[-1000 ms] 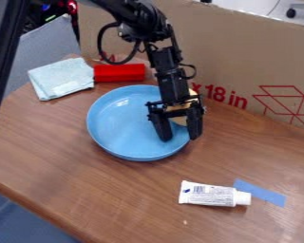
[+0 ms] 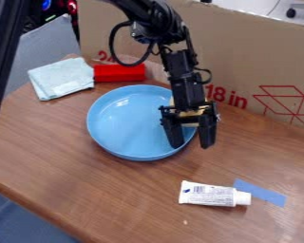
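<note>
My gripper [image 2: 189, 133] hangs low over the right part of a blue plate [image 2: 123, 123], its fingers near the rim. A small yellowish object shows partly behind the gripper, mostly hidden by it. Whether the fingers are shut or hold anything is too unclear to tell.
A red object [image 2: 121, 73] and a folded light cloth [image 2: 60, 78] lie at the back left. A white tube [image 2: 213, 195] lies at the front right by blue tape [image 2: 264, 193]. A cardboard box [image 2: 262, 66] stands behind. The front left of the wooden table is clear.
The gripper has shifted a little to the right, toward and over the plate's right rim. The plate, tube and cloth look unmoved.
</note>
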